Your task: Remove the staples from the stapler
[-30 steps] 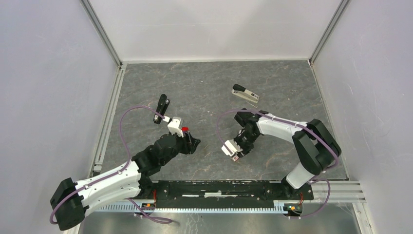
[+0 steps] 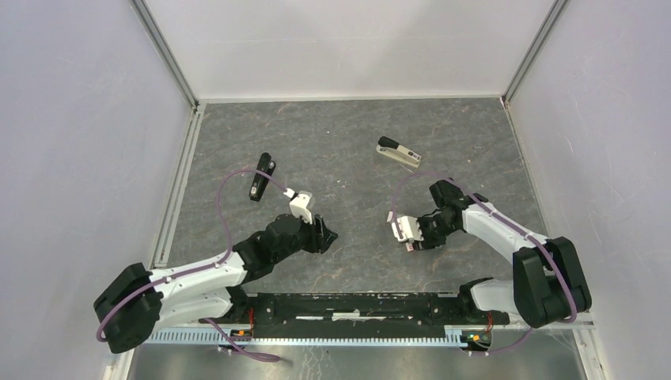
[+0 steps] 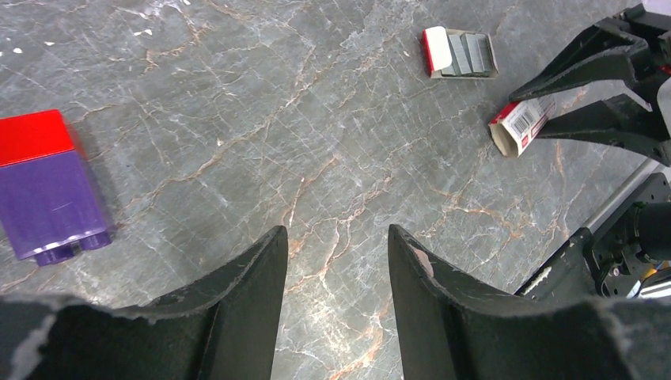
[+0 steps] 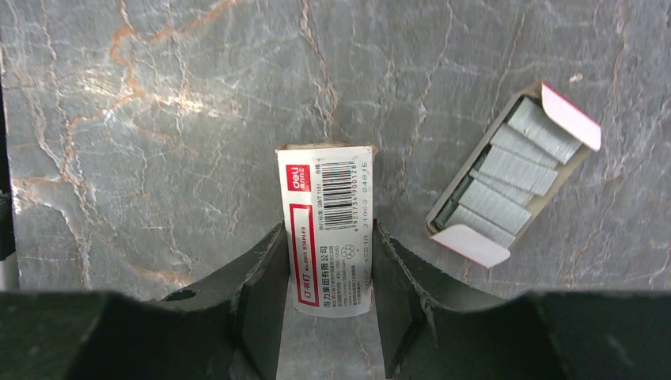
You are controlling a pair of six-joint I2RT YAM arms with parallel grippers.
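Note:
My right gripper is shut on a white and red staple box sleeve point(image 4: 344, 273), its barcode side showing. Close by on the table lies the box's inner tray, holding several grey blocks of staples; both lie in the left wrist view too, as the sleeve point(image 3: 522, 125) and the tray point(image 3: 463, 54). Fingers apart and empty, my left gripper hovers over bare table. In the top view, a beige stapler with a black end point(image 2: 398, 150) rests at the back and a black stapler point(image 2: 262, 176) at the left.
A red and purple block point(image 3: 47, 186) stands on the table left of my left gripper. The grey marbled table point(image 2: 340, 150) is clear between the two staplers. White walls point(image 2: 356, 55) enclose the sides and back.
With the sleeve in its grip, my right gripper has moved right and slightly back. My left gripper has shifted a little to the right, and the red block is now hidden in the top view.

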